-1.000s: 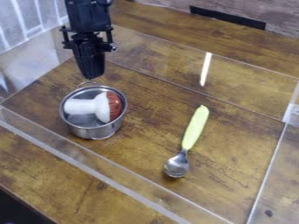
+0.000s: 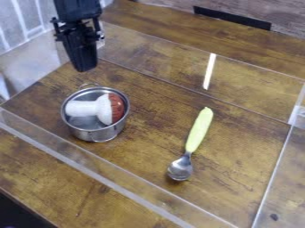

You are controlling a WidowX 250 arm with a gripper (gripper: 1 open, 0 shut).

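Note:
My black gripper (image 2: pixel 84 64) hangs at the upper left, above and behind a steel pot (image 2: pixel 95 132), its tip shut with nothing visible between the fingers. Inside the pot lie a white cylindrical object (image 2: pixel 84 109) and a red-brown round item (image 2: pixel 117 105). A spoon with a pale yellow-green handle (image 2: pixel 199 128) and steel bowl lies on the wooden table at the right.
The wooden table (image 2: pixel 167 187) is mostly clear around the pot and spoon. Clear panels border the workspace at left and right. A thin white stick-like shape (image 2: pixel 210 71) shows toward the back right.
The gripper has moved left and slightly up over the last second. The pot, its contents and the spoon are unchanged.

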